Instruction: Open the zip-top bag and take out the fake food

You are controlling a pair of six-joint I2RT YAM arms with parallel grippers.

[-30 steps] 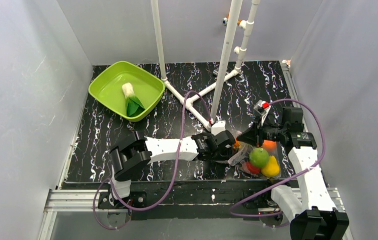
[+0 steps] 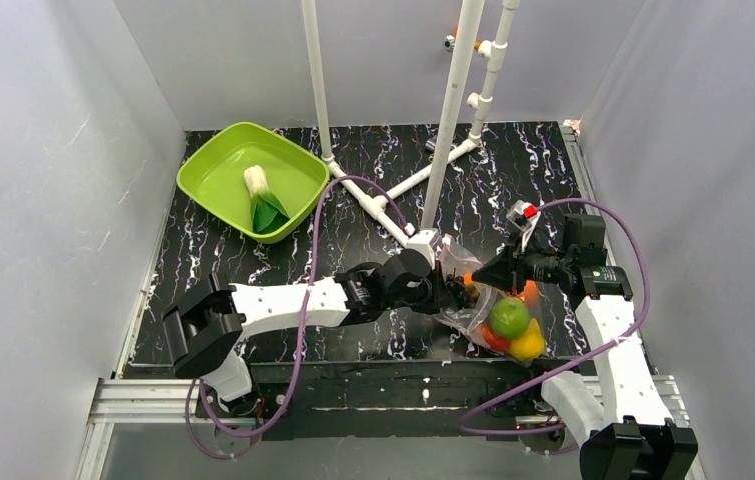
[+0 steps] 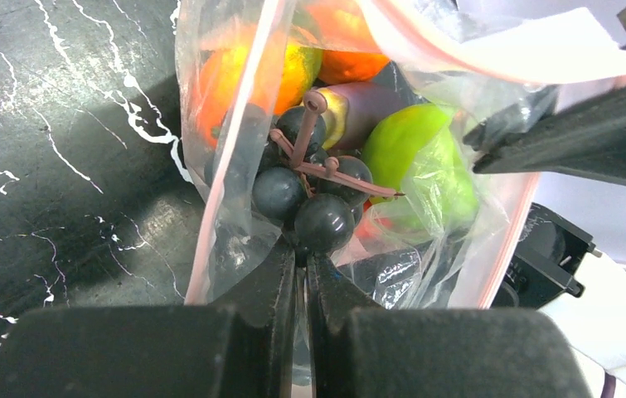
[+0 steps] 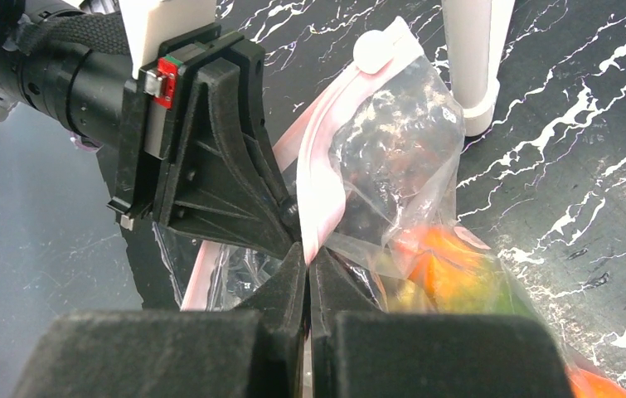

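Note:
The clear zip top bag [image 2: 471, 321] lies under both arms at the right, its mouth gaping toward my left gripper. Dark grapes [image 3: 324, 222] on a brown stem are at the mouth, where my left gripper is shut on them. Deeper in the bag show a green fruit [image 2: 509, 317], a yellow fruit [image 2: 528, 342], a red fruit [image 2: 496, 337] and orange fruit [image 3: 235, 79]. My right gripper is shut at the bag's pink-edged rim [image 4: 322, 191]; only the thin film shows at its tips.
A green bin [image 2: 215, 190] holding a white-and-green vegetable [image 2: 262, 198] stands at the back left. White pipes [image 2: 448, 130] rise from the table just behind the bag. Bare table lies between bin and bag.
My left gripper has drawn back to the left, and grapes now show at its tips. The fruit in the bag has shifted slightly left. The right arm has stayed put.

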